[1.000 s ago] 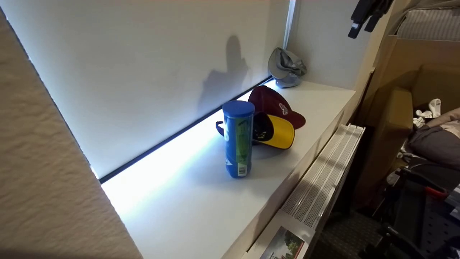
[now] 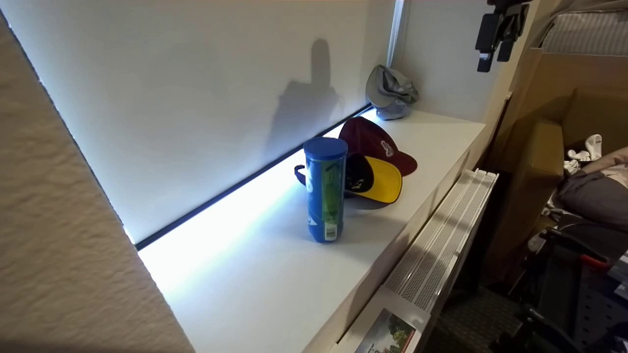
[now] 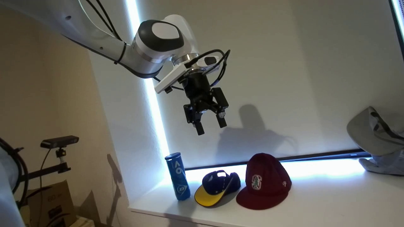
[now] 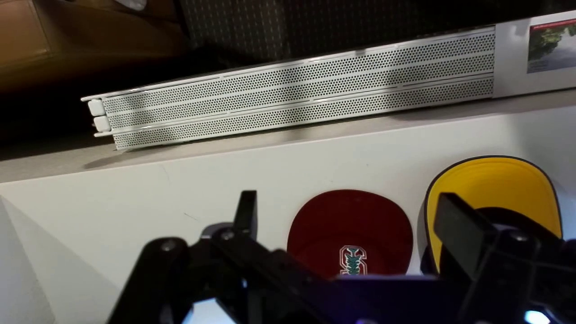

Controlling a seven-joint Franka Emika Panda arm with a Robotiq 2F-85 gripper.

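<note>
My gripper (image 3: 210,125) is open and empty, high above the white sill, with its two fingers spread apart. In the wrist view a maroon cap (image 4: 348,227) with a tree emblem shows below, between the fingers. A navy cap with a yellow brim (image 4: 502,183) lies to its right there, partly covered by one finger. Exterior view 2 has a blue tennis-ball can (image 3: 178,177) standing at the left, then the yellow-brimmed cap (image 3: 210,195), then the maroon cap (image 3: 267,181). Far to the right rests a grey cap (image 3: 373,136).
Along the back of the white sill (image 2: 253,288) runs a pale blind with a dark bottom bar. A perforated heater cover (image 2: 441,235) lies below the sill's front edge. Clear sill stretches between the maroon and grey caps in exterior view 2.
In exterior view 1 the gripper has come lower and turned a little more upright. Its shadow on the blind has shifted. The caps and the can have stayed put.
</note>
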